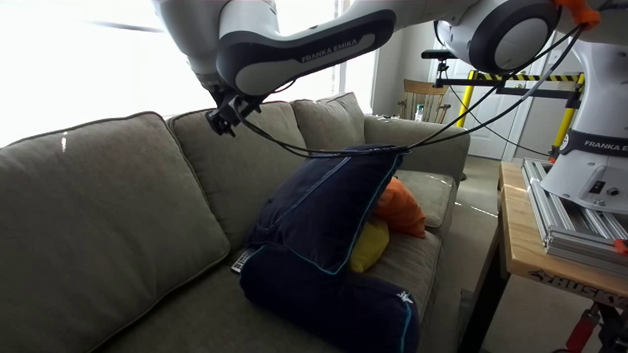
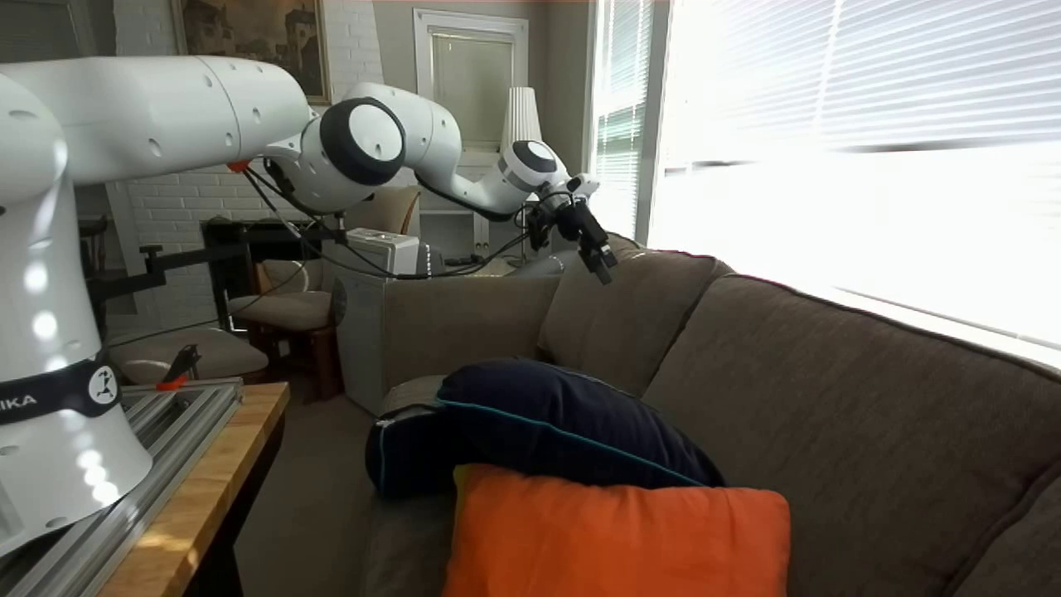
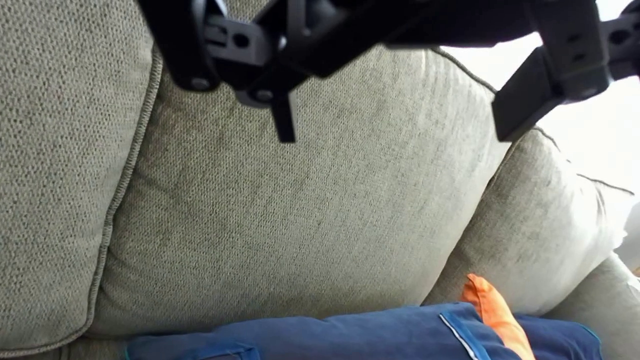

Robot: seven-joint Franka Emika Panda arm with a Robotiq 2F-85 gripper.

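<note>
Open and empty, my gripper hangs in front of the sofa's grey back cushions (image 3: 312, 210), its two fingers wide apart in the wrist view. From exterior view 1 the gripper (image 1: 222, 124) shows high above the seat. Below it lies a dark navy pillow (image 1: 329, 206) with teal piping, leaning on a second navy cushion (image 1: 324, 300). An orange pillow (image 2: 627, 537) and a yellow pillow (image 1: 369, 246) are beside and partly under the navy one. A remote control (image 1: 241, 261) pokes out by the navy pillows, partly hidden.
The wooden bench (image 1: 524, 235) carrying the arm's base stands in front of the sofa. Cables (image 1: 353, 153) sag from the arm over the navy pillow. The sofa seat (image 1: 194, 312) at the near left in exterior view 1 is clear.
</note>
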